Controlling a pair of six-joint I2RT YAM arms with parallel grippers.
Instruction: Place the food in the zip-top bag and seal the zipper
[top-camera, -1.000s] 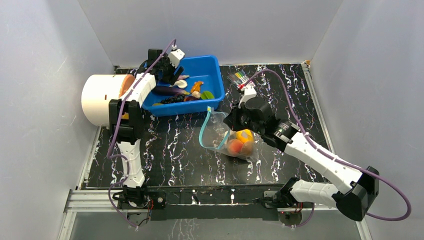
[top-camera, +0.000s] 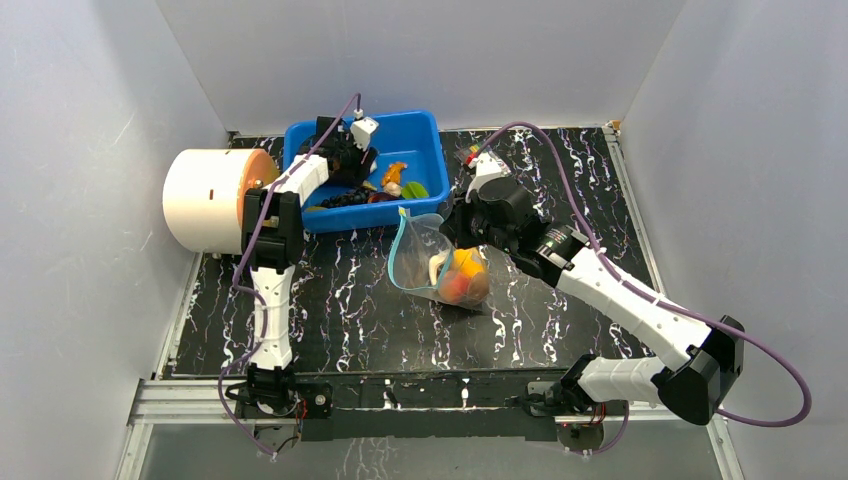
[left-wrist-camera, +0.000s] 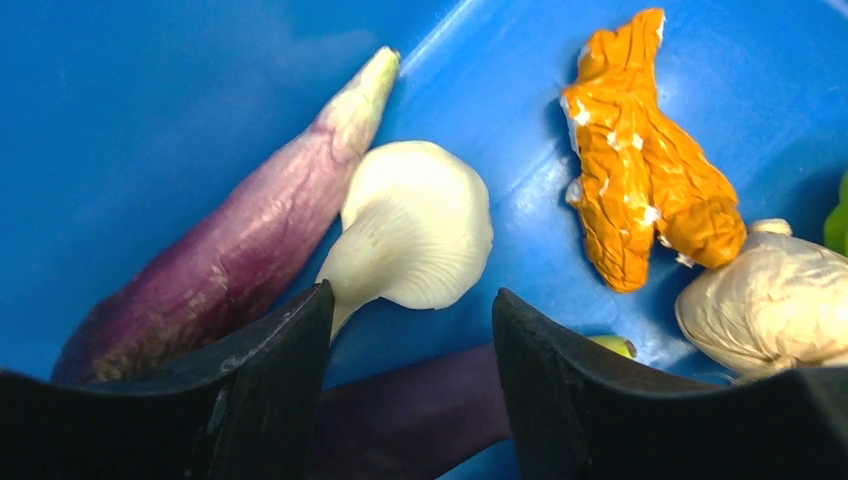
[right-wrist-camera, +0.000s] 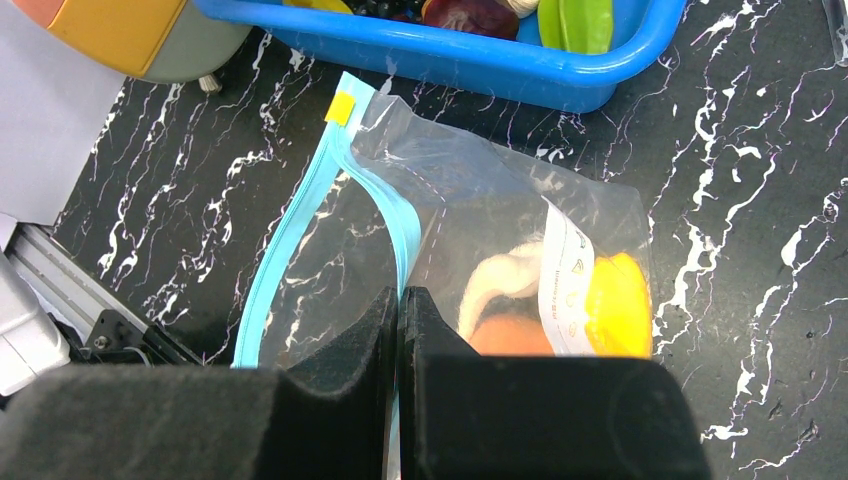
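My left gripper reaches into the blue bin (top-camera: 430, 140) with its fingers apart. A white mushroom-like food (left-wrist-camera: 425, 225) lies just ahead, its stem close to the left fingertip; the grip is not closed on it. A light purple eggplant (left-wrist-camera: 240, 230) lies beside it, and a dark eggplant (left-wrist-camera: 420, 410) passes below the fingers. The clear zip top bag (right-wrist-camera: 470, 190) stands open, its blue zipper strip running between the shut fingertips of my right gripper. Inside the bag are a yellow food (right-wrist-camera: 617, 305), an orange-red one (right-wrist-camera: 510, 336) and a pale curved one (right-wrist-camera: 500, 280).
An orange food (left-wrist-camera: 635, 150), a pale bulb (left-wrist-camera: 775, 295) and a green star fruit (right-wrist-camera: 577, 25) share the bin. A large cream cylinder (top-camera: 205, 200) stands left of it. The dark marbled tabletop (top-camera: 350, 320) is clear in front of the bag.
My left gripper has moved right and nearer within the bin, now covering the white food from above. My right gripper has shifted left with the bag.
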